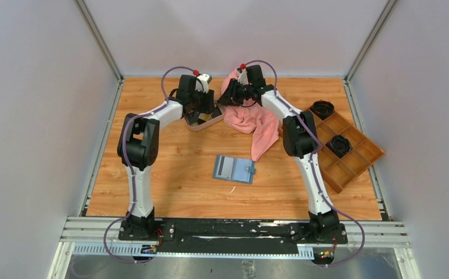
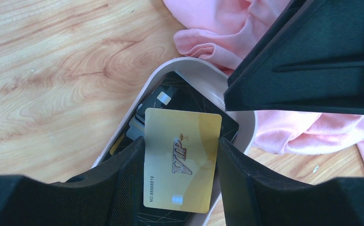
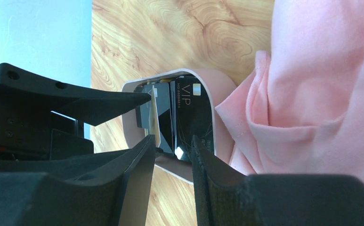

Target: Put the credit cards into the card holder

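Observation:
In the left wrist view a gold VIP card (image 2: 182, 160) lies between the fingertips of my left gripper. The tips meet its two side edges; whether they grip it does not show. From the right wrist view this gold card (image 3: 156, 117) appears nearly edge-on above black cards (image 3: 189, 113) in a pale pink box (image 3: 224, 89). My right gripper stands part open over the box's end, nothing between its fingers. The blue card holder (image 1: 234, 168) lies open at the front middle of the table, a greyish panel on its left side.
Pink cloth (image 1: 250, 119) lies crumpled right beside the box, under the right gripper. A wooden compartment tray (image 1: 348, 160) with black coils stands at the right. Bare table surrounds the card holder, except for the pink cloth at its back right corner and a small white scrap in front. Both grippers are close together over the box.

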